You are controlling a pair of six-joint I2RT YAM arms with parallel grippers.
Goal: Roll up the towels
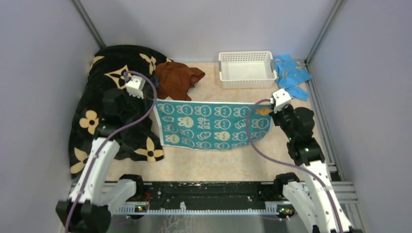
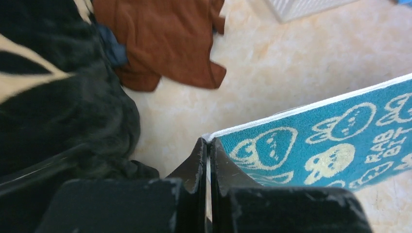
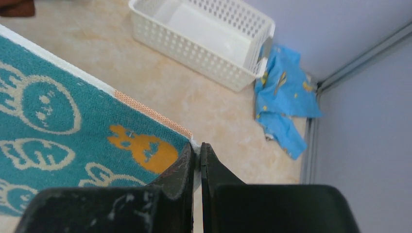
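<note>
A teal towel with cream rabbit prints (image 1: 214,126) is stretched wide between my grippers, its white top edge taut. At its upper left corner my left gripper is shut on the towel, as the left wrist view shows. At the upper right corner, by the orange rabbit, my right gripper is shut on the towel too. In the top view its lower part spreads toward the front of the table.
A white basket (image 1: 247,73) stands at the back, blue cloths (image 1: 294,77) to its right. A brown cloth (image 1: 177,77) and a black flowered blanket (image 1: 97,97) lie at the left. Front table area is clear.
</note>
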